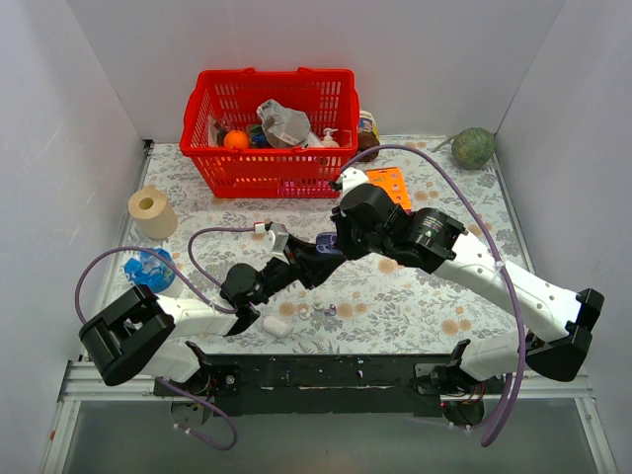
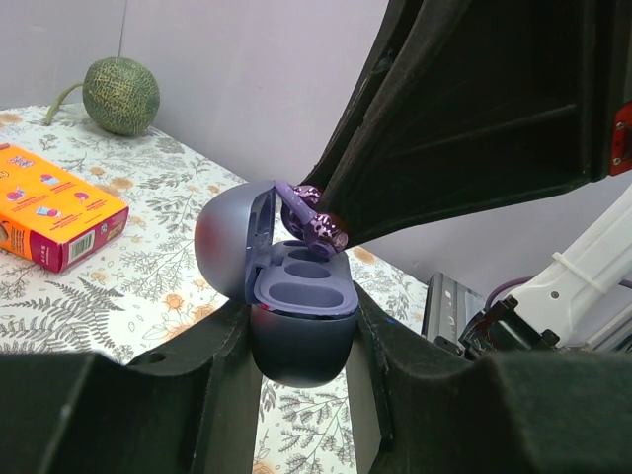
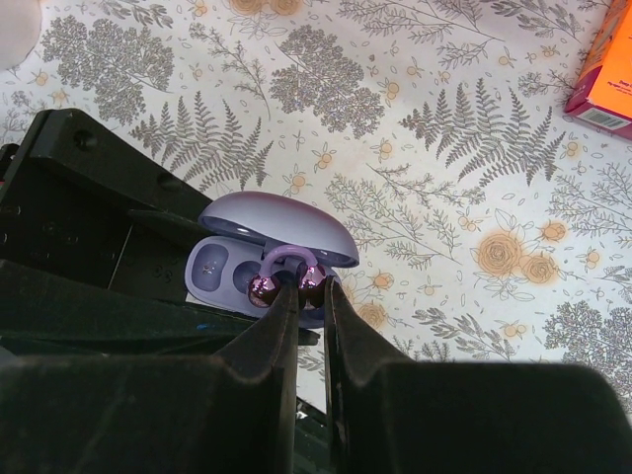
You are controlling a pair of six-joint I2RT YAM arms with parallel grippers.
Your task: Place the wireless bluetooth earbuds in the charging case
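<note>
Held in the air by my left gripper, which is shut on it, is a blue-grey charging case (image 2: 301, 296) with its lid raised. The oval wells nearest the left wrist camera are empty. At the far end of the wells, a purple clip-shaped earbud (image 2: 321, 232) with glittery ends sits right over the case. My right gripper is shut on this earbud, its curved band standing up between the lid and wells in the right wrist view. The earbud is not seated in a well. Small purple-white pieces (image 1: 318, 309) lie on the table.
A red basket (image 1: 272, 178) of goods stands at the back. An orange box (image 1: 391, 184), a green melon (image 1: 474, 148), a paper roll (image 1: 153, 212) and a blue item (image 1: 148, 270) surround the work area. A white object (image 1: 276, 326) lies near the front.
</note>
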